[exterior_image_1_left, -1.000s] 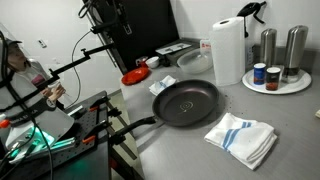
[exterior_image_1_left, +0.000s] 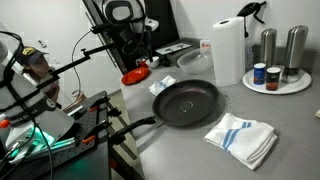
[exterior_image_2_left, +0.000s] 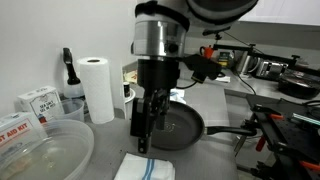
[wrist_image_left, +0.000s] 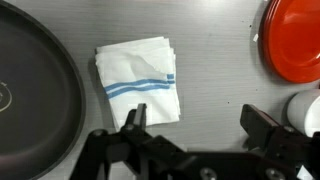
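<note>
My gripper (exterior_image_1_left: 136, 47) hangs above the far left of the table, its fingers spread with nothing between them. In the wrist view its dark fingers (wrist_image_left: 134, 121) stand well apart at the bottom. A folded white cloth with blue stripes (wrist_image_left: 140, 84) lies flat below the gripper. In exterior view 1 this cloth (exterior_image_1_left: 162, 85) is behind the black frying pan (exterior_image_1_left: 186, 103); in exterior view 2 it lies at the bottom edge (exterior_image_2_left: 147, 168), below my gripper (exterior_image_2_left: 150, 133). A second striped white cloth (exterior_image_1_left: 242, 139) lies on the pan's other side.
A red dish (wrist_image_left: 297, 40) and a white cup (wrist_image_left: 304, 111) are on the other side of the cloth from the pan. A clear bowl (exterior_image_1_left: 197, 62), paper towel roll (exterior_image_1_left: 229, 55) and plate of shakers (exterior_image_1_left: 276, 86) stand along the back. The right foreground is free except for the second striped cloth.
My gripper has come down into exterior view 1 from its top edge and hangs lower over the far left. The pan, cloths and dishes have not moved.
</note>
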